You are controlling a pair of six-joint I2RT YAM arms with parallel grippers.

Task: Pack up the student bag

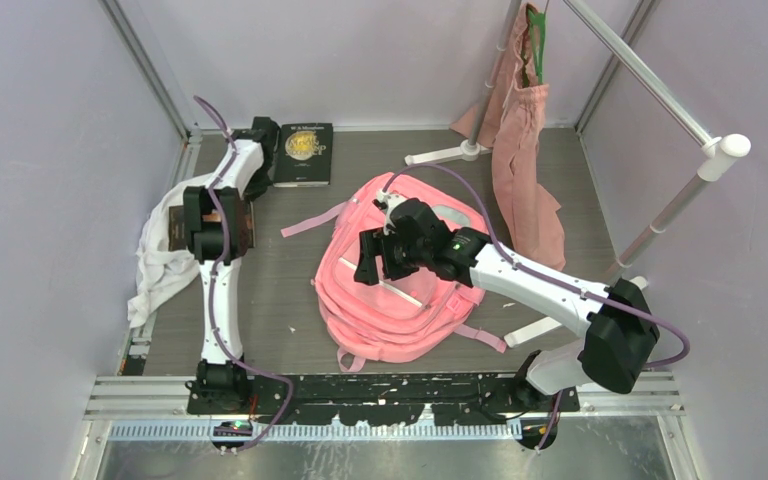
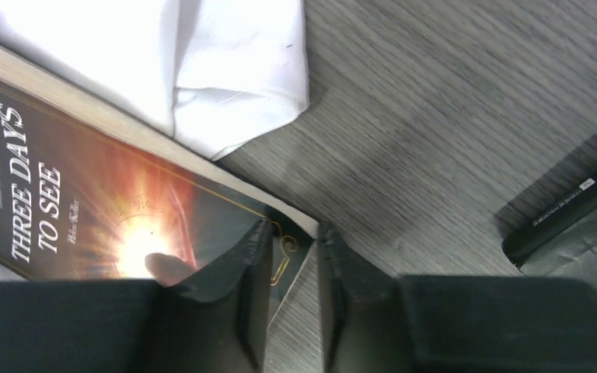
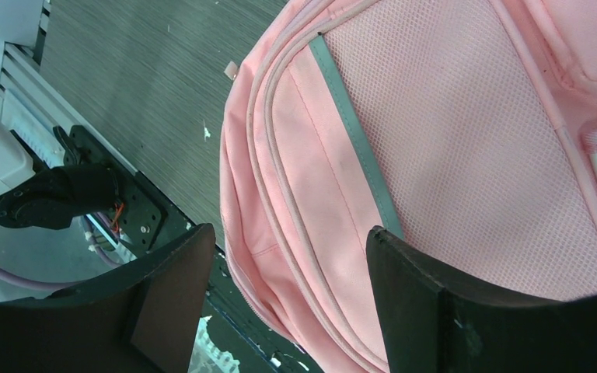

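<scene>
A pink backpack (image 1: 400, 320) lies flat in mid-table. My right gripper hangs over its front, part open, with fingers apart and nothing clearly held. At the far left, my left gripper is at the corner of a brown "Three Days to See" book (image 2: 93, 202), which rests on white cloth (image 2: 233, 70); its fingertips look close together, and whether they grip the corner is unclear. A dark green book (image 1: 303, 170) lies at the back, right of the left arm.
A stand (image 1: 640, 70) on the right carries hanging pink cloth (image 1: 525, 160). Bare table (image 1: 285, 280) shows between the left arm and backpack.
</scene>
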